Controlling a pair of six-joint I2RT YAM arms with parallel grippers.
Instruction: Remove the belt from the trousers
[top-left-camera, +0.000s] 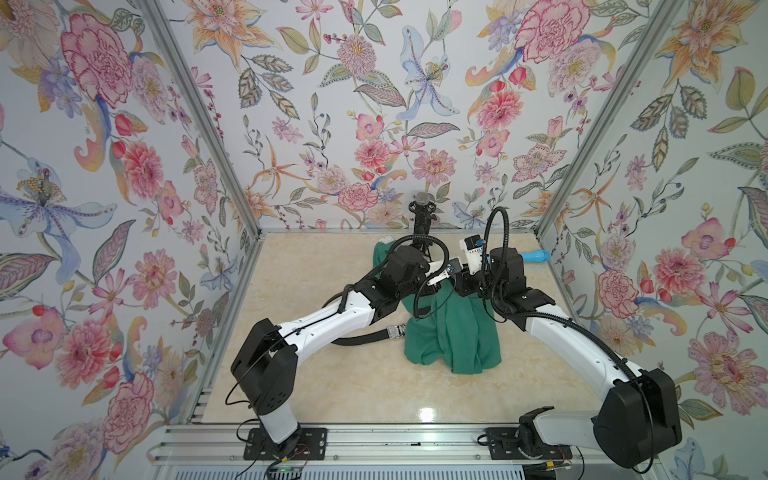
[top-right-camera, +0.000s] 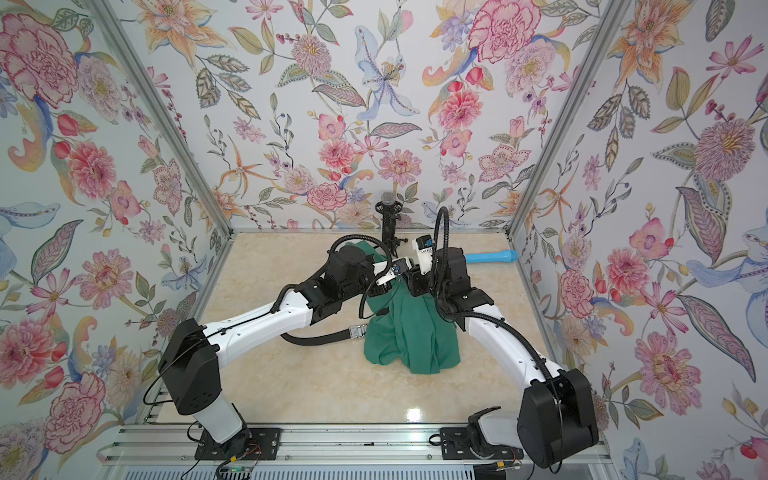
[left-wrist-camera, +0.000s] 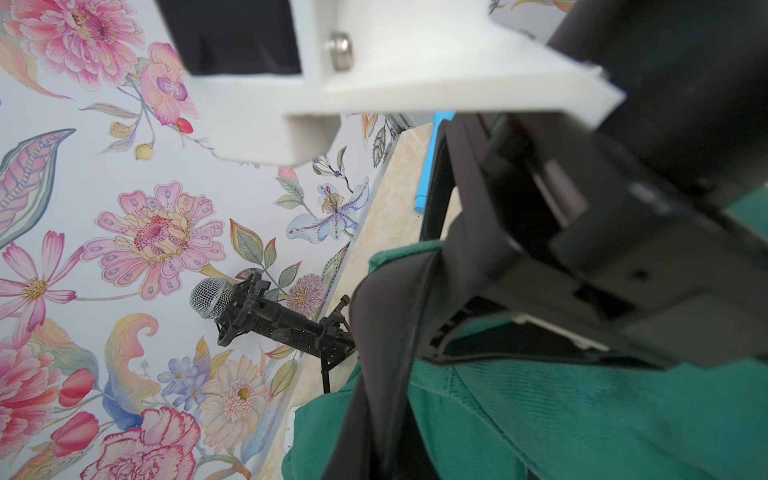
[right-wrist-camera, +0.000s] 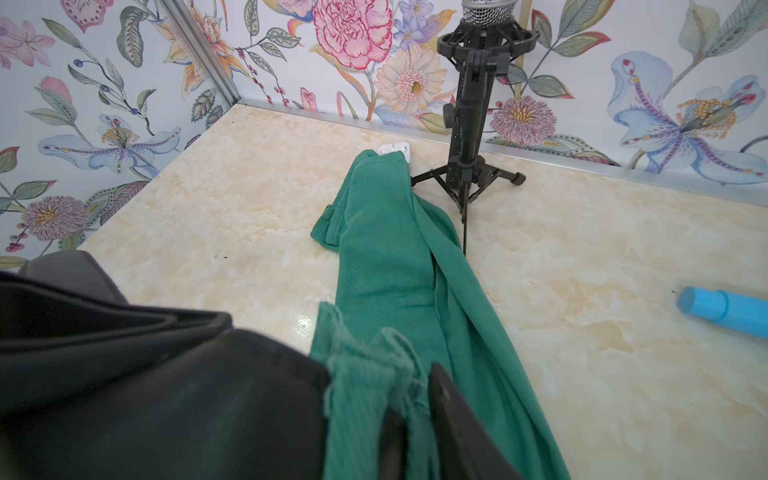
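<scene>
Green trousers (top-left-camera: 452, 344) lie in the middle of the table. A black belt (top-left-camera: 364, 339) with a silver buckle (top-left-camera: 397, 331) stretches out to their left. My two grippers meet over the upper trousers. My left gripper (top-left-camera: 448, 272) is shut; in its wrist view a dark strap-like shape crosses close up, and whether it is held cannot be made out. My right gripper (top-right-camera: 412, 276) is beside it, with bunched green fabric (right-wrist-camera: 360, 392) at its fingers in the right wrist view; how far its fingers are open is unclear.
A microphone stand (right-wrist-camera: 468, 136) stands at the back of the table. A blue cylinder (top-right-camera: 488, 257) lies at the back right. The table (top-left-camera: 280, 280) is bare at the left and along the front. Patterned walls surround the back and sides.
</scene>
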